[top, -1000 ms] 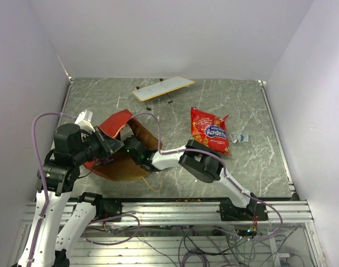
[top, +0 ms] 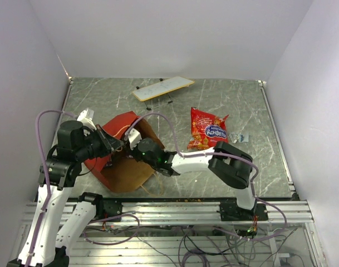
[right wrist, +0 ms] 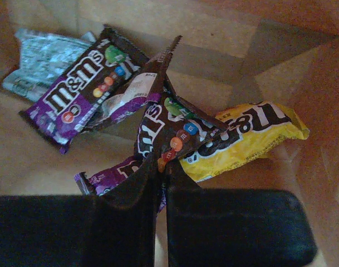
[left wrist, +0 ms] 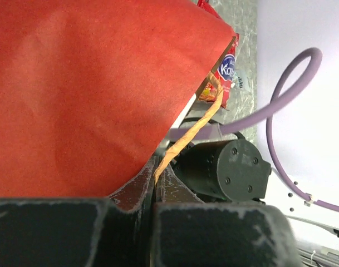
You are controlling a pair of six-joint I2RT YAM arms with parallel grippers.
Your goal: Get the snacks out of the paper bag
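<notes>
The red paper bag (top: 122, 175) lies on its side at the left of the table. My left gripper is shut on the bag's tan handle (left wrist: 188, 133) at the red upper side (left wrist: 86, 83). My right gripper reaches into the bag, shut on a dark M&M's pack (right wrist: 172, 125). Around it inside lie a yellow M&M's pack (right wrist: 252, 133), another dark M&M's pack (right wrist: 80, 89), a silvery pack (right wrist: 47, 61) and more purple-brown packs.
A red candy bag (top: 208, 128) lies right of centre, with a small clear packet (top: 240, 137) beside it. A white board on a stand (top: 162, 87) stands at the back. The right side of the table is mostly free.
My right arm has shifted toward the right and front, its wrist slightly higher in view. My left arm has moved slightly, and the bag's front edge appears a little nearer the table's front.
</notes>
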